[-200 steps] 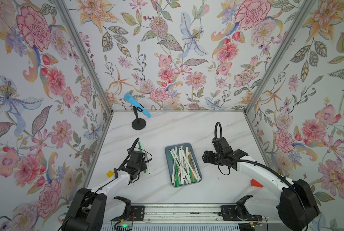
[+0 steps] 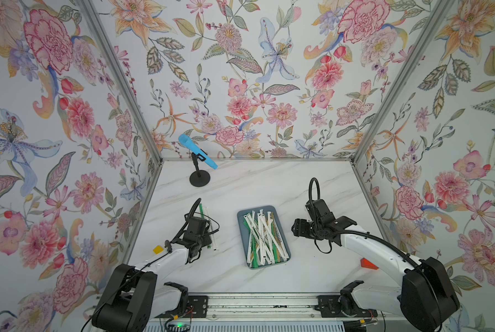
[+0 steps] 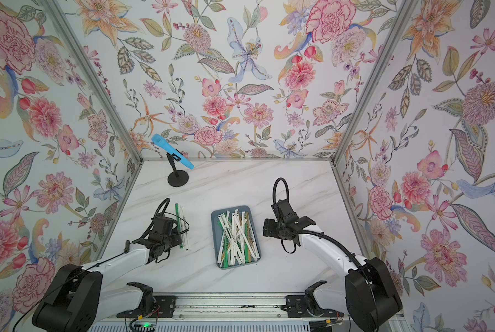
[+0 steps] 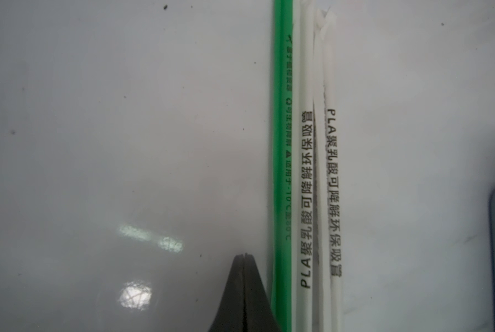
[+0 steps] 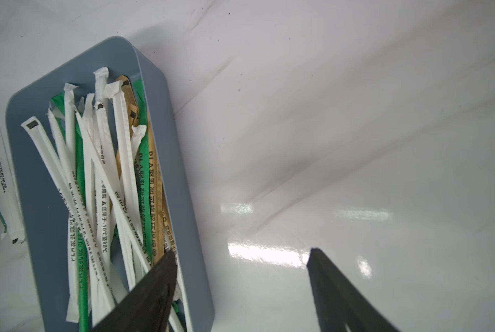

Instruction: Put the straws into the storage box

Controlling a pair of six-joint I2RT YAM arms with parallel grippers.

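The grey-blue storage box sits mid-table, filled with white, green and brown wrapped straws. A small bundle of straws, one green and several white, lies left of it. My left gripper is over the table just beside the green straw, shut with nothing between its fingers. My right gripper is beside the box's right wall, fingers apart with nothing held; one finger shows over the box edge.
A blue object on a black round stand is at the back left. The back and right of the table are mostly clear. Floral walls enclose three sides.
My right gripper has shifted very slightly downward in the top left view. The straws, the box and my left gripper look unchanged. Yet the fingers of my left gripper have just closed beside the green straw and missed it.
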